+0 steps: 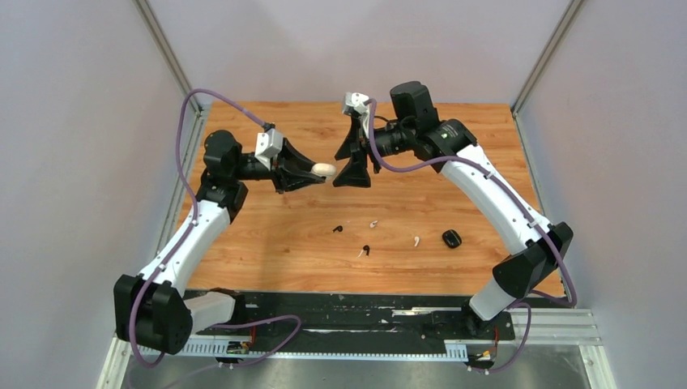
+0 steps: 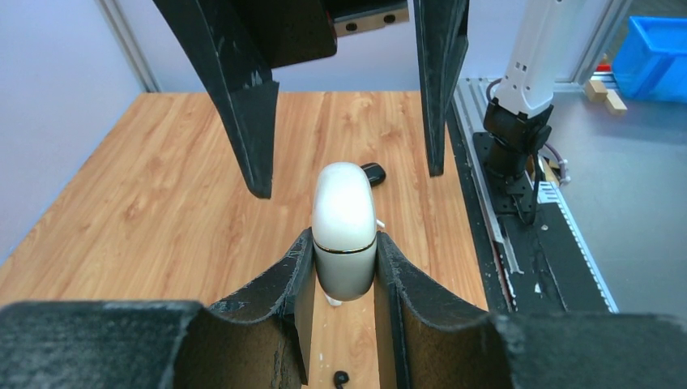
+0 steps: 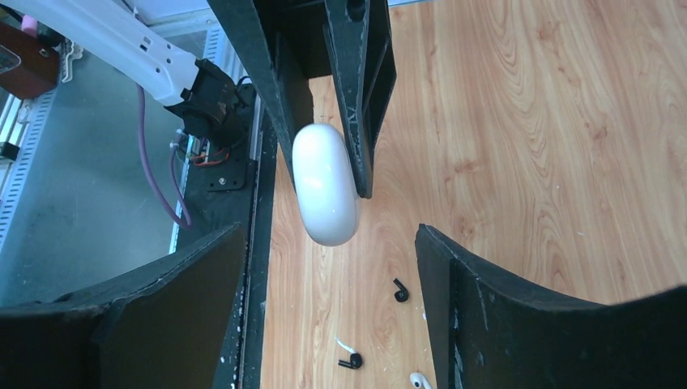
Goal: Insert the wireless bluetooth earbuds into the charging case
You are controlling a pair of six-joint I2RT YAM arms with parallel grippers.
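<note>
A white charging case [image 1: 323,169] is held upright in my left gripper, which is shut on it; it looks glossy, with a thin band around it. My right gripper [image 1: 351,164] hangs just right of the case with its fingers parted, the case between them in the right wrist view but not gripped. On the wood table lie small earbuds: black ones [image 1: 338,228], white ones [image 1: 374,223].
A black rounded case [image 1: 451,238] lies at the right of the table. Walls bound the sides and back. Most of the tabletop around the small pieces is clear.
</note>
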